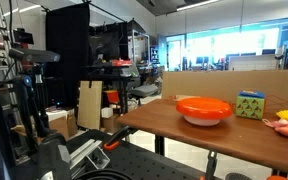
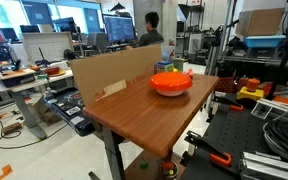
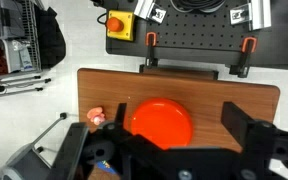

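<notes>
On the wooden table (image 1: 164, 122) rests a wide orange bowl (image 1: 204, 106), its lower part whitish. From above, the same bowl (image 3: 162, 122) looks round, and nothing shows inside it. My gripper is open high over the table, its dark fingers spread to either side of the bowl with only empty air between them. A green and blue box-like object (image 1: 250, 105) stands behind the bowl. Near the table's right side lies a pinkish toy with a yellow part (image 1: 285, 124). The gripper cannot be made out in the exterior views.
A low board (image 2: 124, 77) borders one long side of the table. Along the other runs a dark perforated base plate (image 3: 214, 38) bearing clamps and a yellow box with a red button (image 3: 117, 25). Bare tabletop (image 2: 134, 115) extends toward one end. A person (image 2: 151, 30) is in the background.
</notes>
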